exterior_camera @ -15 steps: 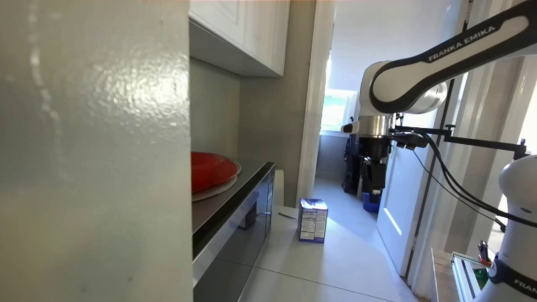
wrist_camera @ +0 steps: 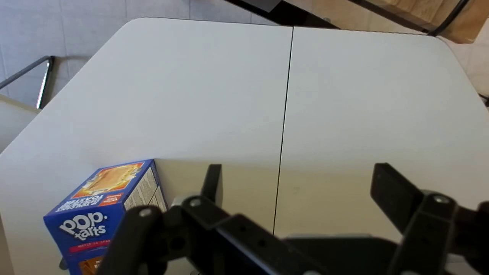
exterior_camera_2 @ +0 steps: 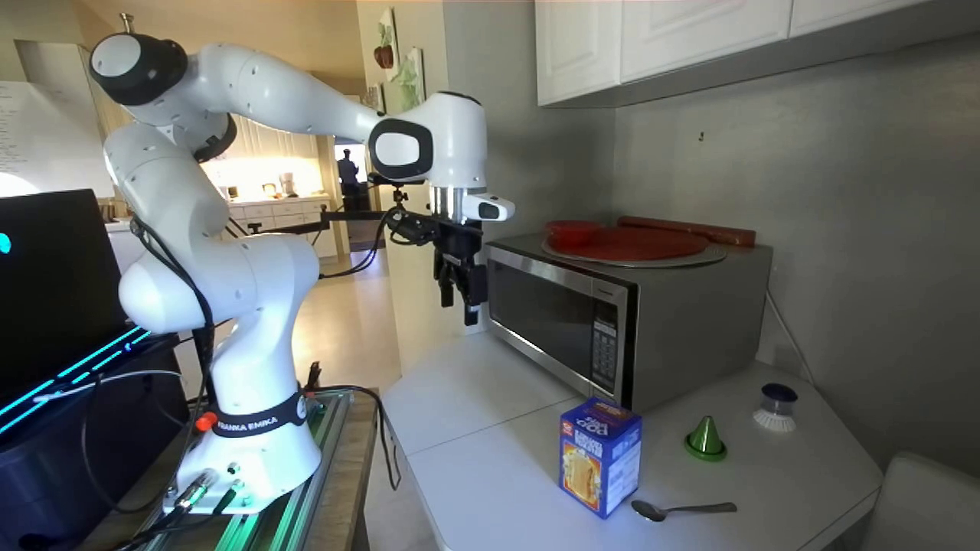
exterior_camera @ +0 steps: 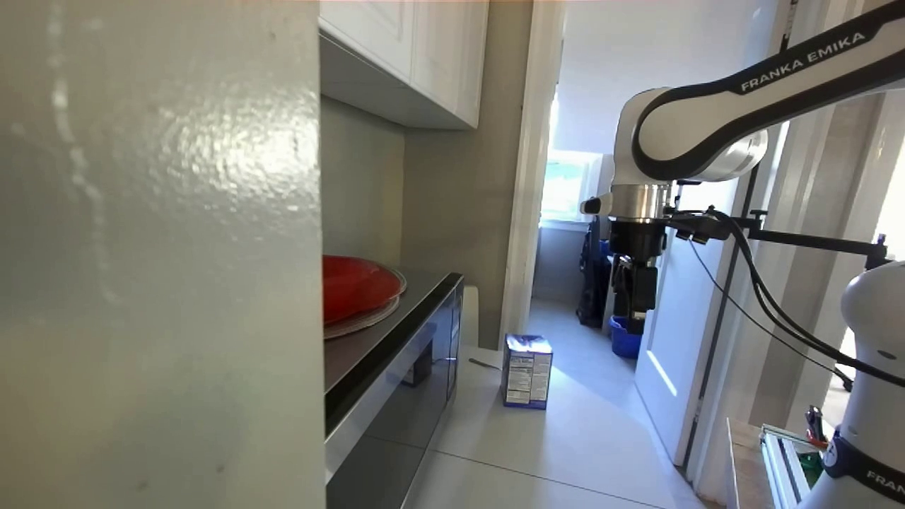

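Note:
Wide apart, the fingers of my gripper hold nothing in the wrist view; only bare white tabletop shows between them. In exterior view 2 the gripper (exterior_camera_2: 459, 308) hangs above the table, in front of the microwave's far end and well clear of the surface. A blue Pop-Tarts box (exterior_camera_2: 599, 456) stands upright on the table near the microwave's near corner. The wrist view has that box (wrist_camera: 112, 194) at lower left, partly covered by the gripper's body. From exterior view 1, the gripper (exterior_camera: 633, 324) appears above and to the right of the box (exterior_camera: 526, 373).
Beside the box lie a spoon (exterior_camera_2: 684, 509), a green cone-shaped item (exterior_camera_2: 705, 439) and a dark-topped brush (exterior_camera_2: 776, 407). On the microwave (exterior_camera_2: 698, 321) rest a red lid (exterior_camera_2: 648, 244) and a red bowl (exterior_camera_2: 571, 233). Cabinets (exterior_camera_2: 703, 37) hang overhead. The tabletop's far part (wrist_camera: 206, 91) is clear.
In exterior view 1 the arm and gripper have shifted slightly up and to the right, towards the robot's base. The box has stayed where it was.

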